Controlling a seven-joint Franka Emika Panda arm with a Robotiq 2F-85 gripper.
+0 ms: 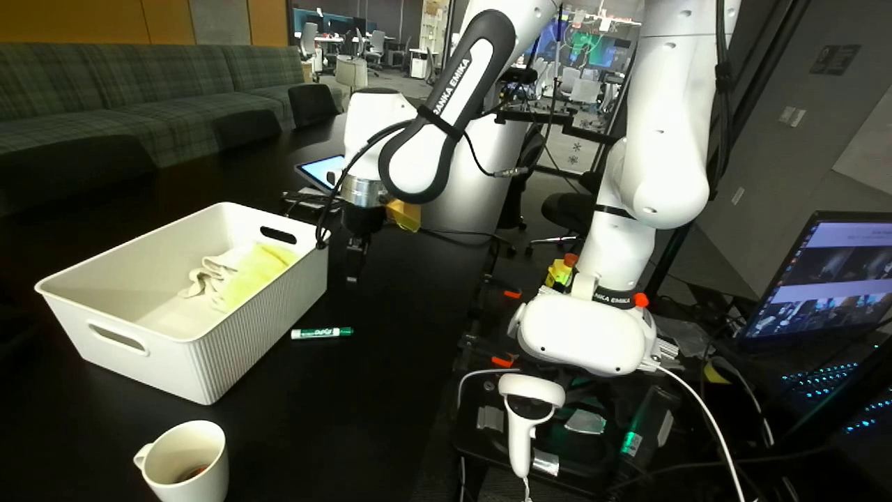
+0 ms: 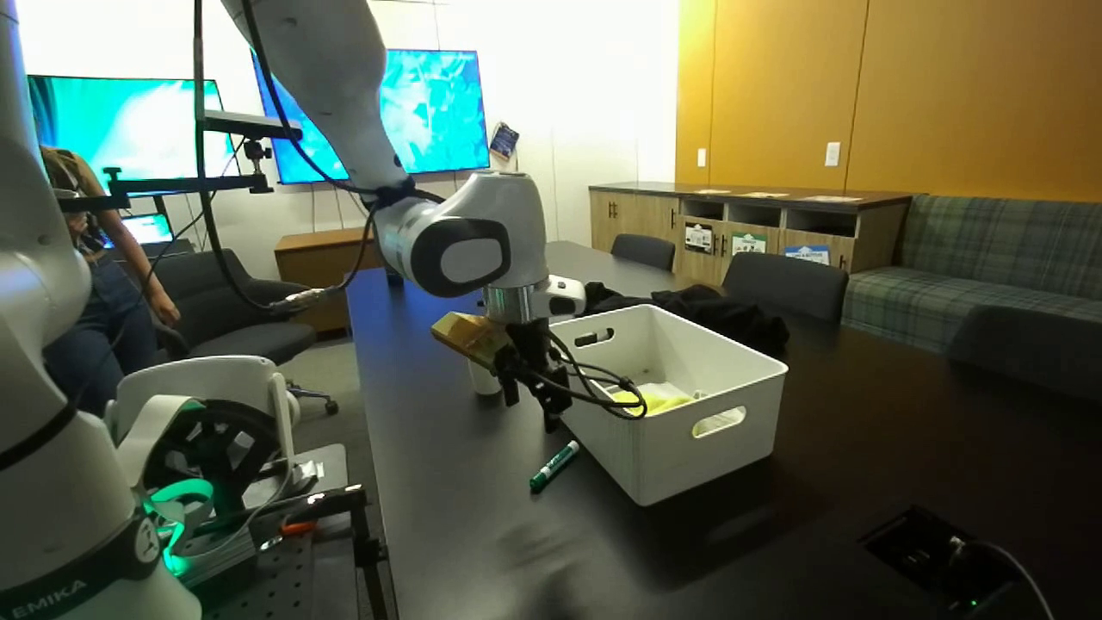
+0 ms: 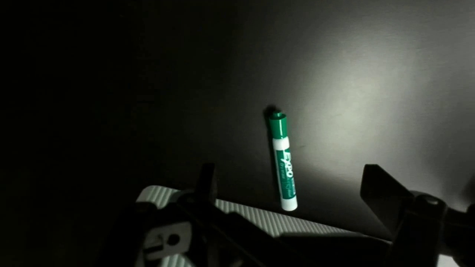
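A green and white Expo marker (image 3: 284, 164) lies flat on the dark table, close beside the ribbed wall of the white bin (image 1: 267, 314). My gripper (image 1: 355, 266) hangs over the table near that wall, above and apart from the marker. Its fingers stand wide apart in the wrist view, one finger (image 3: 207, 182) to the left of the marker and the other finger (image 3: 383, 195) to the right, with nothing held. Inside the bin rest a yellow cloth (image 1: 259, 272) and a whitish cloth (image 1: 209, 276).
A white mug (image 1: 185, 460) with dark contents stands near the table's front edge. Behind the arm lies a tablet (image 1: 322, 171) with cables around it. Dark fabric (image 2: 713, 310) sits behind the bin. Table space right of the marker is clear.
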